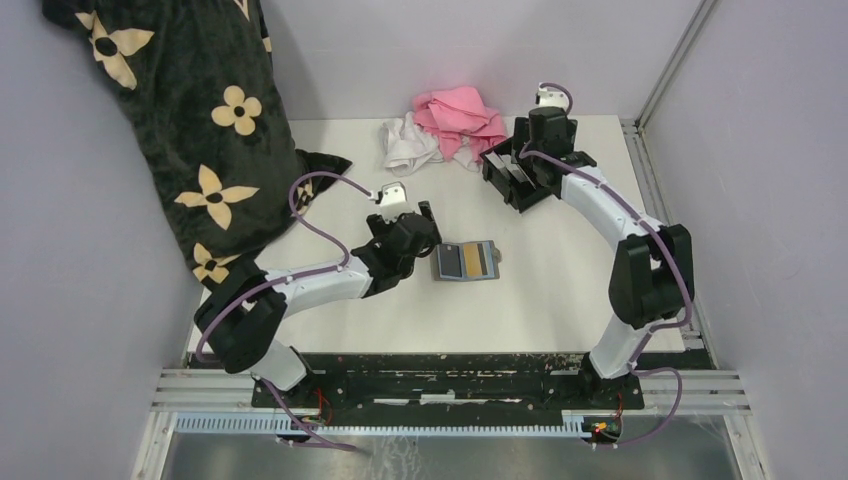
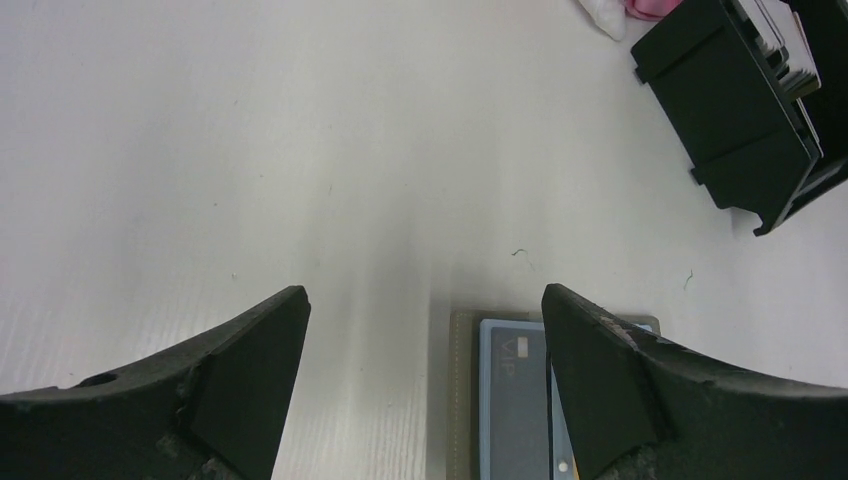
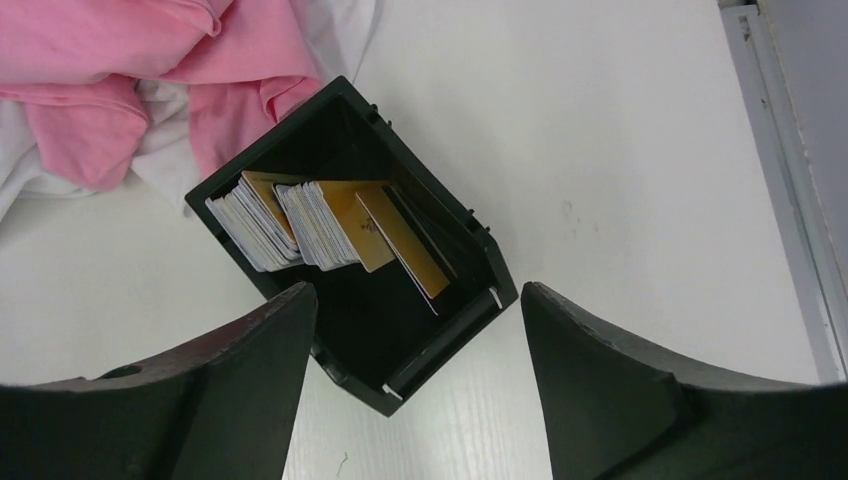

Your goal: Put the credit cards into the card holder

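Observation:
An open grey card holder (image 1: 467, 278) lies mid-table in the top view, with dark cards and a gold card in its pockets. In the left wrist view, part of it shows beside a dark card marked VIP (image 2: 513, 385). My left gripper stands open near its left side, empty. A black box (image 3: 405, 165) at the back right holds a stack of white-edged cards (image 3: 318, 225) and a gold card (image 3: 405, 240) leaning apart from them. Above this box hovers my right gripper, fingers spread, with nothing between them.
Pink cloth (image 1: 460, 115) and white cloth (image 1: 408, 145) are bunched at the back edge, close to the box's left side. A dark flowered blanket (image 1: 190, 130) hangs at the left. The table's front and right side are largely clear.

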